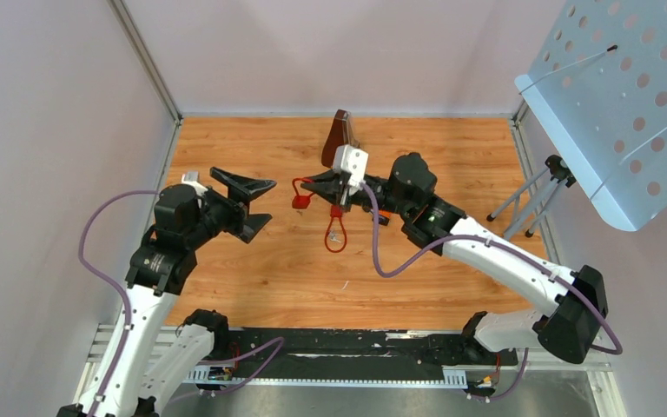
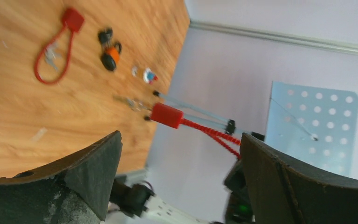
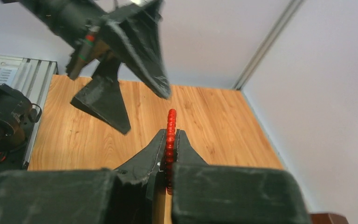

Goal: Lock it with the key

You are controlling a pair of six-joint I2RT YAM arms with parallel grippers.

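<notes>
My right gripper (image 1: 309,183) is shut on the red braided cable of a red lock (image 1: 301,201), whose small square body hangs free. The left wrist view shows that body (image 2: 167,115) with a blurred key-like metal piece (image 2: 134,103) at its far end; whether the cable is latched I cannot tell. The cable (image 3: 170,149) stands upright between the right fingers in the right wrist view. To its left, my left gripper (image 1: 265,207) is open, with nothing between its fingers. A second red cable lock (image 2: 72,19) lies on the table, small silvery keys (image 2: 51,56) inside its loop.
A brown metronome-like object (image 1: 337,143) stands at the back of the table. An orange-and-black item (image 2: 109,52) and a small clear item with blue and red (image 2: 144,74) lie near the second lock. The wooden table (image 1: 252,278) is mostly clear in front.
</notes>
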